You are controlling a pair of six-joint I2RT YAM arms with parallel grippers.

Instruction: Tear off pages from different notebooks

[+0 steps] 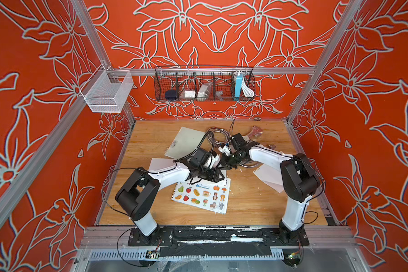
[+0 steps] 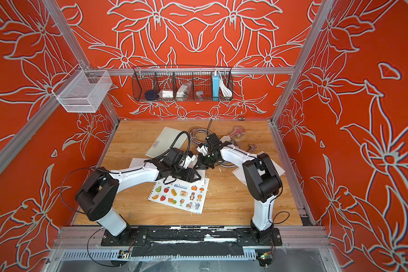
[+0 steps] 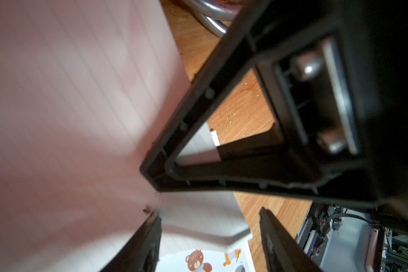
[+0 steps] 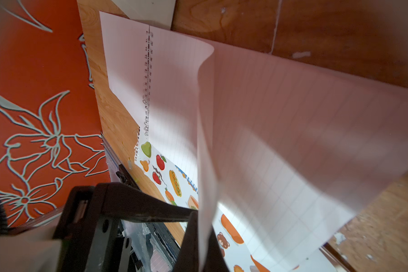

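Note:
A lined page [image 4: 294, 136] is lifted and folded from a spiral-bound white notebook [image 4: 122, 49]. My right gripper is shut at the page's creased edge; whether paper is between its fingers is hard to tell. My left gripper is open over the lined paper, with the black body of the other gripper just above it in the left wrist view. A sheet printed with fruit and animal pictures [image 1: 199, 199] lies below both grippers at the front centre.
A pale notebook [image 1: 183, 138] lies at the back, beside coiled metal hose [image 2: 197, 133]. A white paper [image 1: 269, 176] lies at the right. A wire basket [image 1: 204, 86] hangs on the back wall. The front table corners are clear.

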